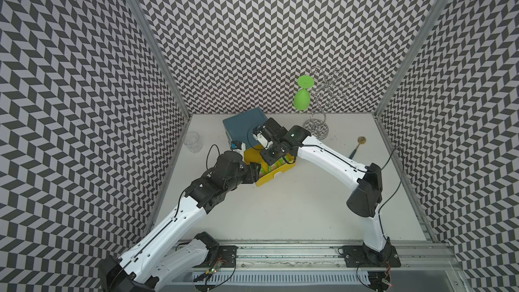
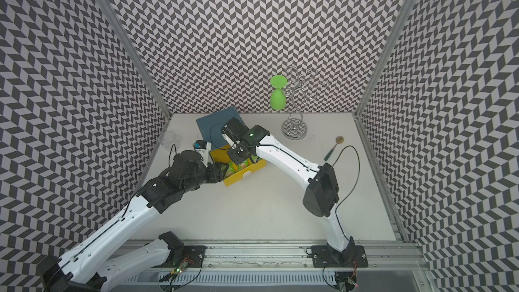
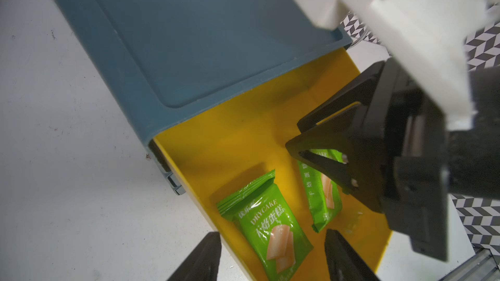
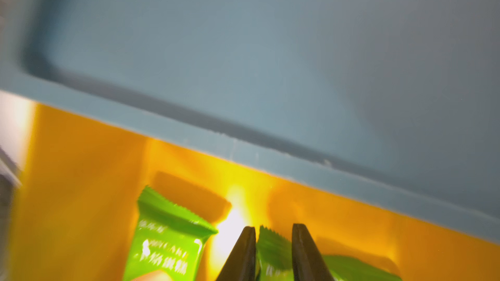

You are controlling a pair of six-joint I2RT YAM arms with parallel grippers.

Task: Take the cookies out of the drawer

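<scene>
A yellow drawer (image 1: 275, 176) is pulled out of a blue box (image 1: 243, 124). Inside lie green cookie packets, one (image 3: 265, 229) near the near side, another (image 3: 325, 192) beside it. My left gripper is over the first packet, fingers parted, nothing seen held. My right gripper is low in the drawer by the box's front, fingers parted, with a green packet showing behind or between them; I cannot tell whether they touch it.
A glass (image 1: 192, 141) stands at the left, a metal rack (image 1: 315, 127) with a green cup at the back right, and a spoon (image 1: 361, 140) at the right. The front of the table is clear.
</scene>
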